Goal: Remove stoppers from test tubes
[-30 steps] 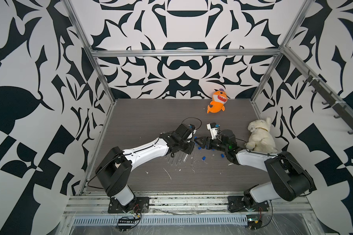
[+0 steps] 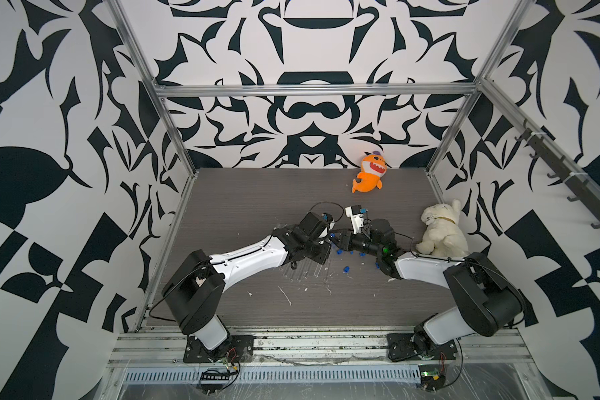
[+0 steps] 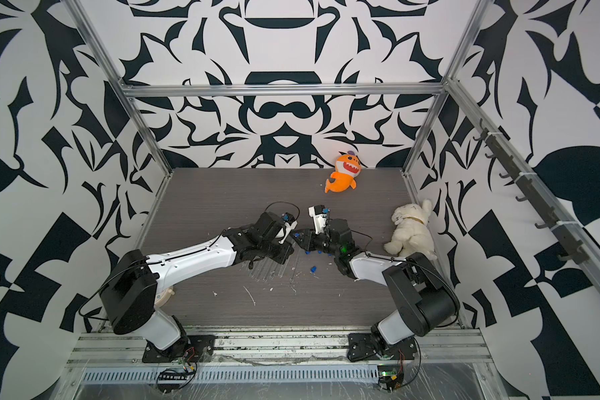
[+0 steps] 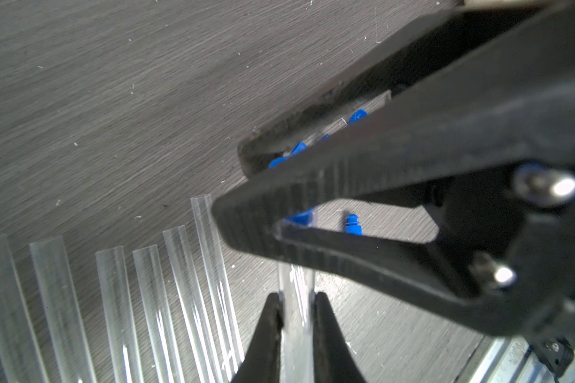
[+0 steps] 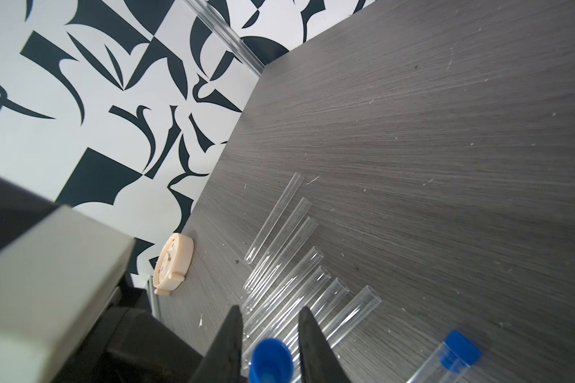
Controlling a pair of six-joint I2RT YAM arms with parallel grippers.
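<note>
My left gripper is shut on a clear test tube [image 4: 297, 284], whose top carries a blue stopper, partly hidden by the black fingers of my right gripper in the left wrist view. My right gripper has its fingertips just around or above that stopper; whether it grips cannot be seen. In the right wrist view another tube with a blue cap [image 5: 460, 348] lies lower right, and several uncapped tubes [image 5: 281, 249] lie in a row. Loose blue stoppers [image 2: 346, 269] lie on the table.
An orange shark toy [image 2: 370, 174] lies at the back, a white plush bear [image 2: 442, 226] at the right. A beige clock-like object [image 5: 172, 261] is at the table's left. The back left of the table [image 2: 233, 193] is clear.
My right gripper has moved left toward the tube in my left gripper over the last second. The left arm has hardly moved.
</note>
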